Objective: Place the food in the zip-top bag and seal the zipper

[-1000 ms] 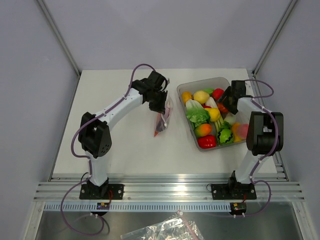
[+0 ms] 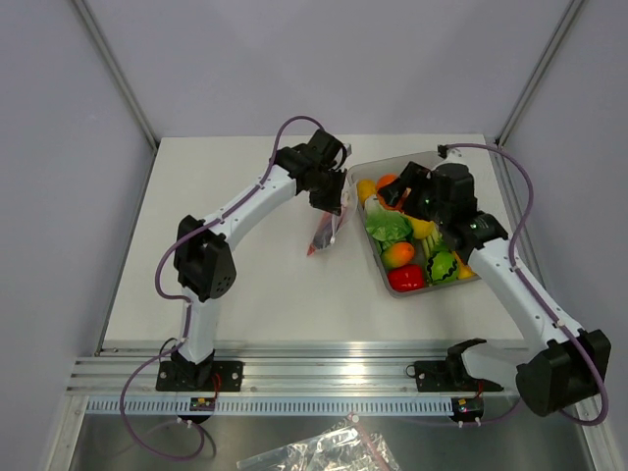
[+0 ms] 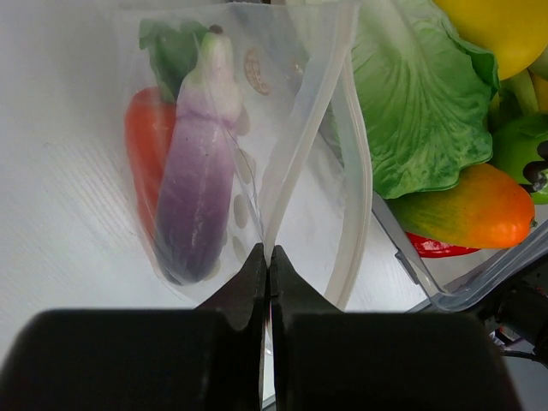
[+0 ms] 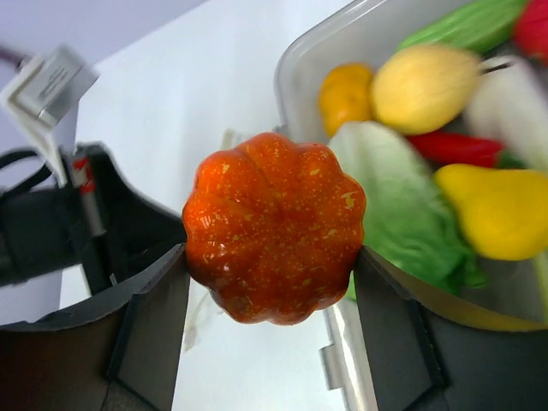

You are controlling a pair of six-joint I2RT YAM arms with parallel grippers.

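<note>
The clear zip top bag [image 3: 295, 145] stands with its mouth parted, an eggplant [image 3: 197, 180] and a red vegetable [image 3: 147, 150] inside it. My left gripper is shut on the bag's edge near the opening. Between the fingers of my right gripper is an orange pumpkin [image 4: 274, 227], touching both sides. In the top view the pumpkin [image 2: 391, 190] is over the left side of the food bin, to the right of the bag [image 2: 329, 228].
The grey bin [image 2: 365, 231] at the right holds lettuce [image 2: 388, 226], a mango [image 2: 398, 255], a red pepper [image 2: 406, 278] and several other foods. Bare white table [image 2: 196, 196] lies left of the bag. Another clear bag [image 2: 324, 453] lies at the front, off the table.
The right arm has carried the pumpkin leftward from the bin's right side toward the bag. My left gripper has moved slightly right and up, with the bag's top edge.
</note>
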